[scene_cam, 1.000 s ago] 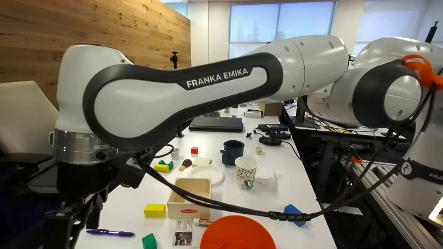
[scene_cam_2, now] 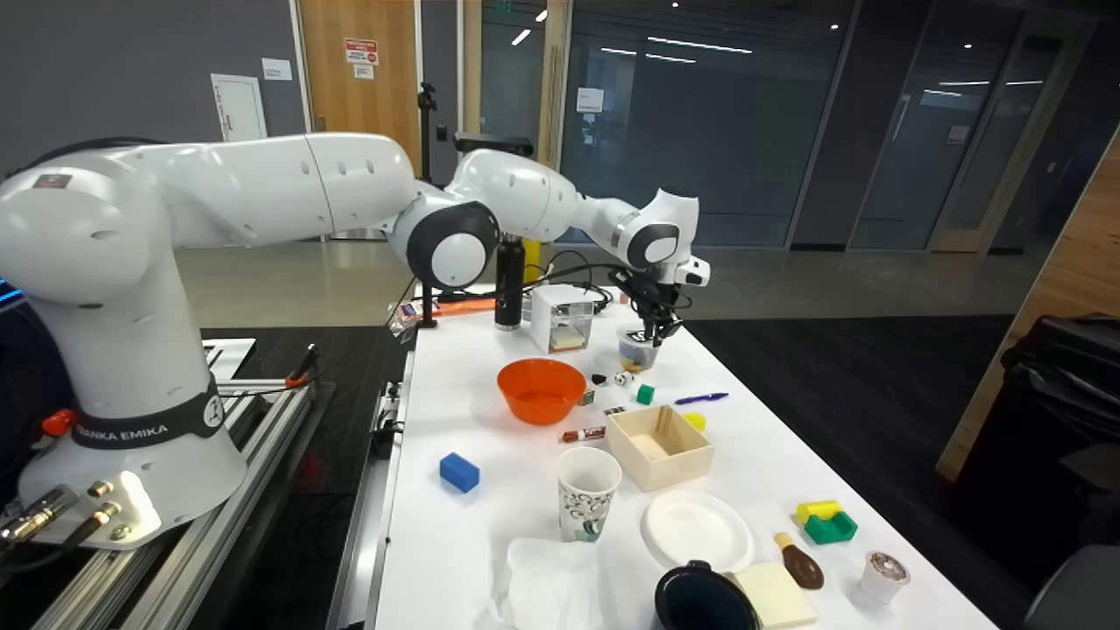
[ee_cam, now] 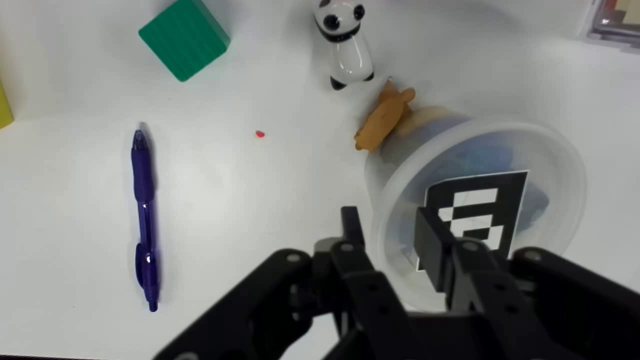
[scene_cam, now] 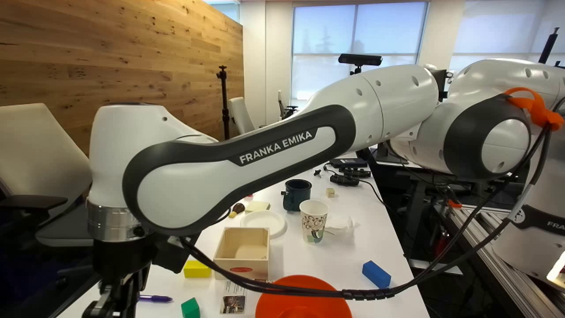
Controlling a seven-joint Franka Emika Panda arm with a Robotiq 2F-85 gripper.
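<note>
A clear round tub (ee_cam: 564, 153), bearing a black-and-white marker (ee_cam: 474, 210), is on the table under my gripper. The gripper points downward and its fingers are partly open. In the wrist view one finger (ee_cam: 352, 225) lies just outside the tub's near-left rim and the other finger (ee_cam: 433, 246) overlaps the marker, so the rim runs through the gap. Contact with the rim cannot be judged. Exterior view 2 shows the fingers right at the top of the tub (scene_cam_2: 636, 353); exterior view 1 cuts them off at the bottom left.
Beside the tub are a brown animal figure (ee_cam: 382, 120) and a panda figure (ee_cam: 348, 51). A green cube (ee_cam: 184, 39) and a purple pen (ee_cam: 146, 210) lie farther left. An orange bowl (scene_cam_2: 541, 390), a wooden box (scene_cam_2: 659, 450) and a paper cup (scene_cam_2: 585, 493) stand elsewhere.
My arm and gripper have come down and shifted slightly right in exterior view 1. The forearm now covers the back of the table. The objects still visible there have stayed put.
</note>
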